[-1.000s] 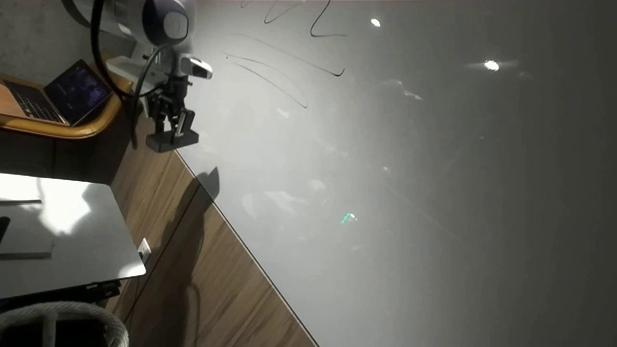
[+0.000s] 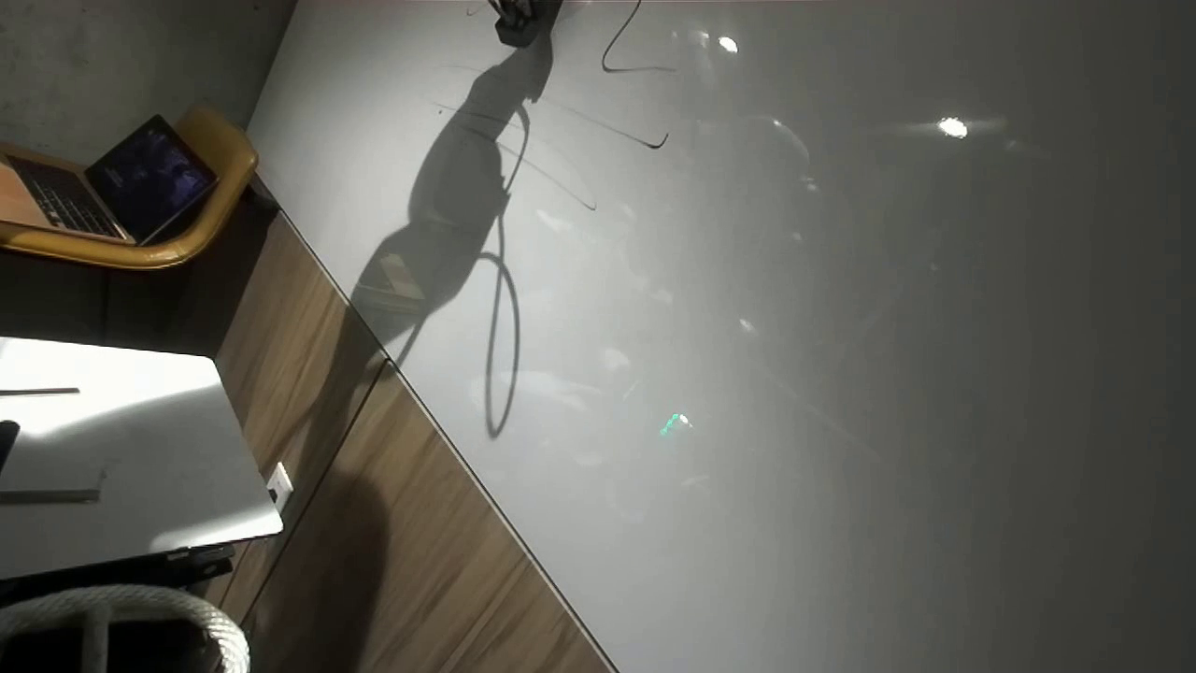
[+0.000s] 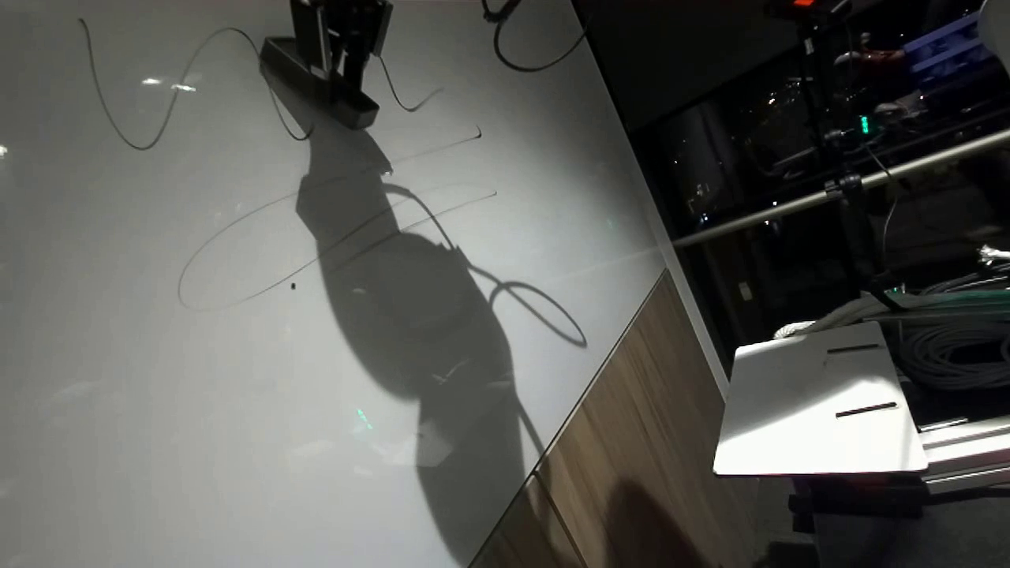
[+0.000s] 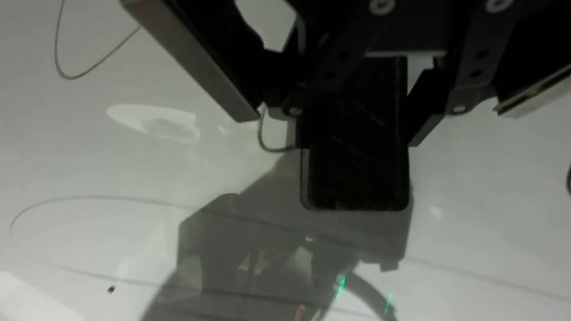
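My gripper is shut on a dark rectangular block [image 4: 357, 184], which looks like a board eraser. In the wrist view the block hangs between the fingers, its end reaching past them. Behind it is the whiteboard [image 3: 237, 426], with thin dark pen lines [image 3: 241, 219] curving across it. The second exterior view has the block [image 3: 355, 106] at the top, close to the board beside a wavy line [image 3: 142, 147]; whether it touches cannot be told. Only a piece of the gripper shows at the top edge of the first exterior view.
Wood panelling [image 2: 448, 538] runs below the board's edge. A white tabletop [image 3: 814, 416] stands off to one side, and a laptop [image 2: 146, 185] rests on a yellow chair [image 2: 230, 146]. The arm's shadow [image 3: 407, 303] darkens part of the board, whose broad lower area is clear.
The arm with the block has moved from over the wood panel to the board's top edge in the first exterior view. Some pen lines there are now under its shadow or out of sight.
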